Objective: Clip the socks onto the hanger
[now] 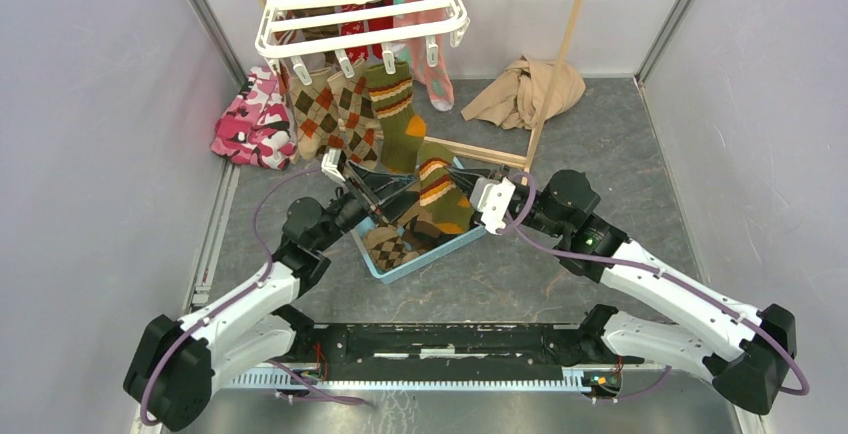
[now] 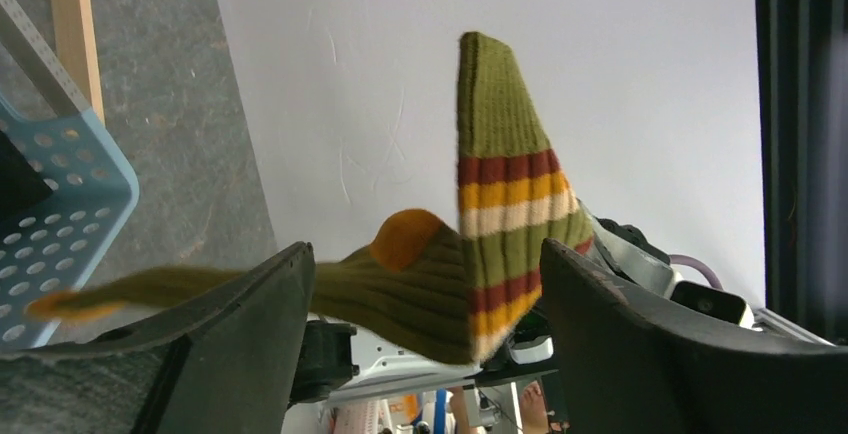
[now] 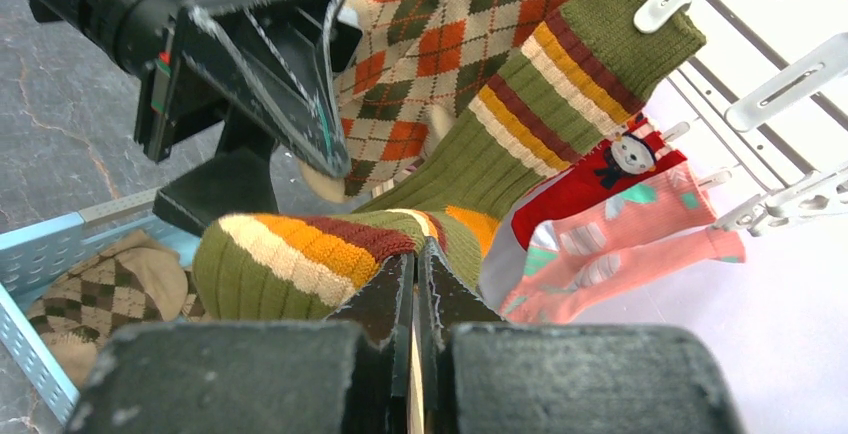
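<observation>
A striped olive sock (image 1: pixel 445 204) (image 2: pixel 500 184) (image 3: pixel 285 264) hangs above the blue basket from my right gripper (image 1: pixel 452 176), which is shut on it. My left gripper (image 1: pixel 398 204) stands part open close by, its fingers either side of the sock in its own view, not visibly closed on it. At the back, the white hanger (image 1: pixel 362 22) holds argyle socks (image 1: pixel 312 114), a matching striped sock (image 1: pixel 395 124), red socks and pink socks (image 3: pixel 600 254) on clips (image 3: pixel 780 84).
The blue basket (image 1: pixel 430 262) holds more socks. A pink camouflage cloth (image 1: pixel 250 119) lies at the back left, a tan cloth (image 1: pixel 520 94) at the back right. A wooden stand (image 1: pixel 560 29) rises behind my right gripper. The floor at right is clear.
</observation>
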